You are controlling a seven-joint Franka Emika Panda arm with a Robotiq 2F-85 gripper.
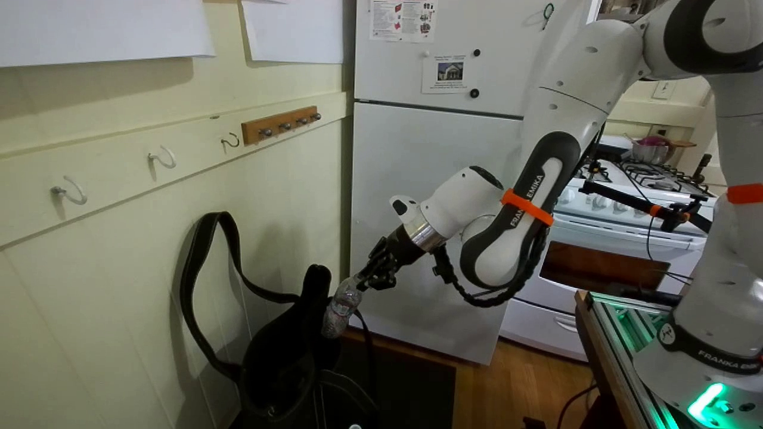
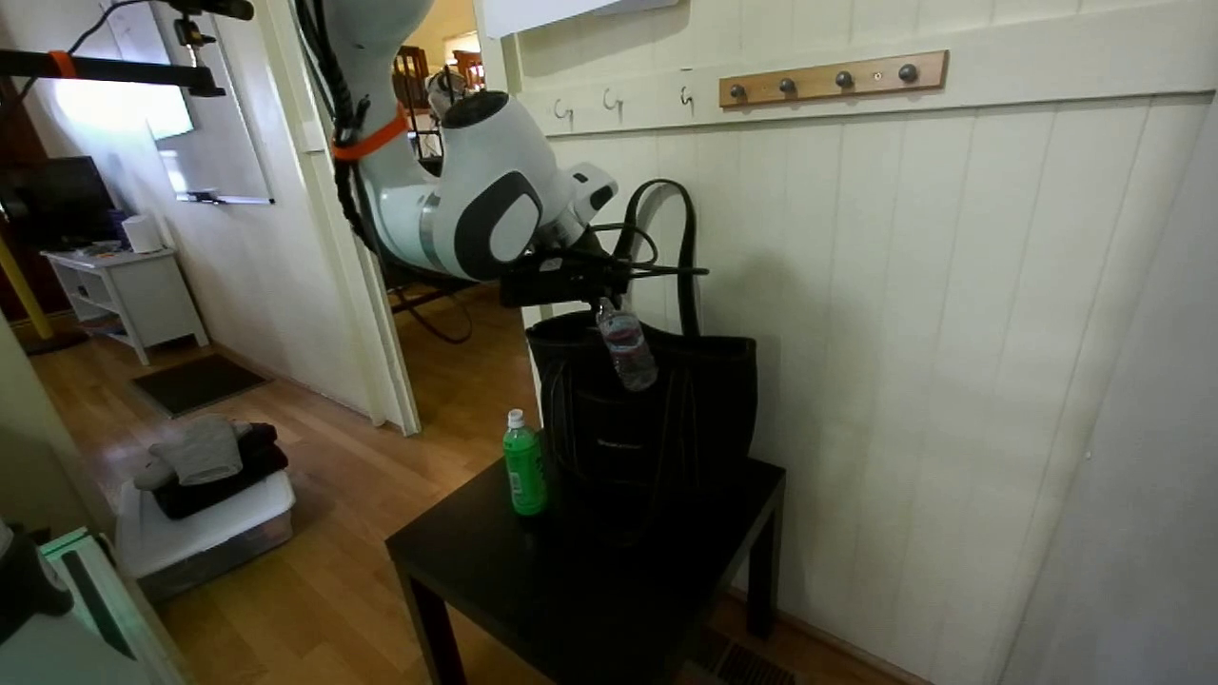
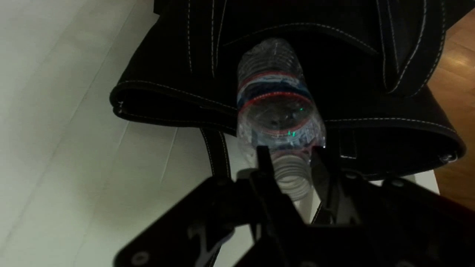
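Note:
A clear plastic bottle (image 1: 341, 308) with a red and blue label hangs tilted from my gripper (image 1: 369, 280), which is shut on its neck. In the wrist view the bottle (image 3: 277, 106) points away from me, its open mouth between the two fingers. Behind it is the black tote bag (image 2: 714, 400), standing on a small black table (image 2: 457, 548). The bottle (image 2: 627, 346) appears in front of the bag's outer side, below the rim, in exterior view 2. Whether it touches the fabric I cannot tell.
A green bottle with a white cap (image 2: 524, 466) stands on the table beside the bag. The bag's strap (image 1: 193, 264) rises in a loop near the wall with hooks (image 1: 163, 157). A white fridge (image 1: 429, 214) is close by the arm.

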